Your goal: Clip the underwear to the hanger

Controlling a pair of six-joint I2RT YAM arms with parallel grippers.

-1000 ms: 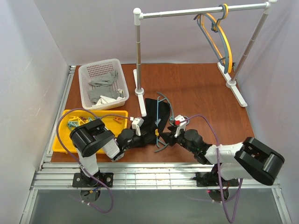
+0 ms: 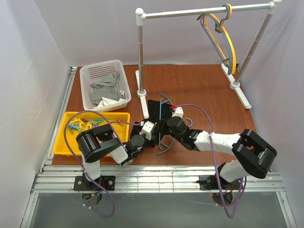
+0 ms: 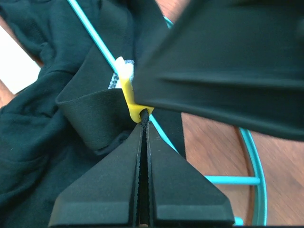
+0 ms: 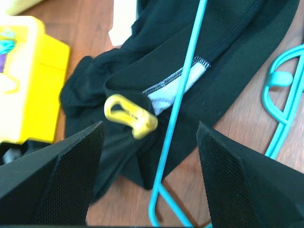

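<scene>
Dark underwear (image 2: 154, 107) with a white label (image 4: 173, 88) lies on the wooden table under a light-blue hanger (image 3: 258, 190). A yellow clip (image 3: 128, 92) (image 4: 133, 116) is held above the cloth beside the hanger's bar, in my left gripper's tips. My left gripper is shut on the clip, its tips at the clip's lower end. My right gripper stands open above the cloth and hanger, close over the left gripper's tips, with the clip between its fingers in view but below them.
A yellow bin (image 2: 61, 142) of clips is at the left, with a white basket (image 2: 85, 76) of clothes behind it. A rail (image 2: 180, 13) with hangers stands at the back. The table's right side is clear.
My right gripper has moved left and to the back over the clip, toward the left gripper. The left gripper has moved right along the cloth with the clip.
</scene>
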